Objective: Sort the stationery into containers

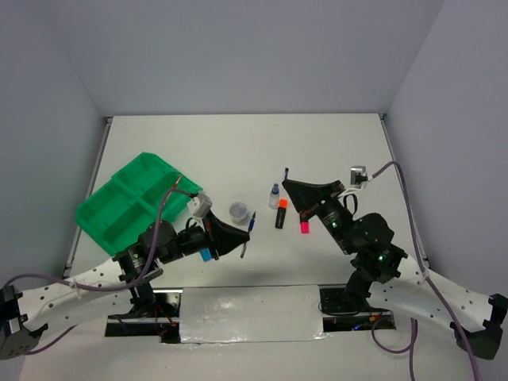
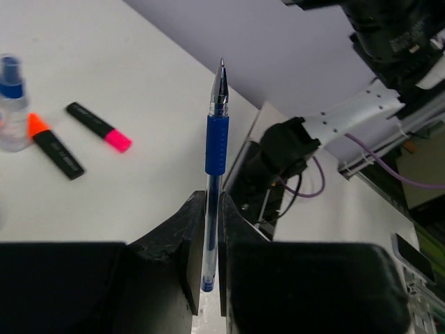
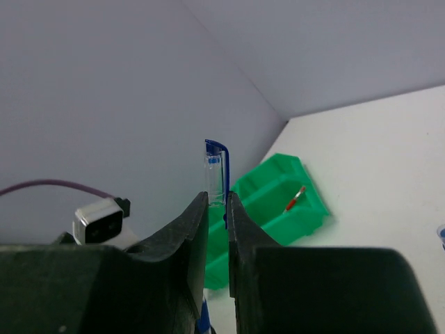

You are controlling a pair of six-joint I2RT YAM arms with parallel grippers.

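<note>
A clear pen with a blue grip point(image 2: 216, 145) stands upright in my left gripper, which is shut on its barrel and held above the table. My right gripper is shut on a clear pen cap with a blue clip point(image 3: 216, 167), also in the air. The green compartment box point(image 1: 141, 198) is at the left, with a red pen point(image 3: 295, 199) in it. Around the middle lie an orange-ended black highlighter point(image 1: 281, 214) and a pink-ended one point(image 2: 99, 126). A blue-ended highlighter point(image 1: 205, 255) is mostly hidden under my left arm.
Near the middle stand a small clear round container point(image 1: 239, 212) and a clear bottle with a blue top point(image 1: 275, 196). The back of the white table point(image 1: 238, 143) is free.
</note>
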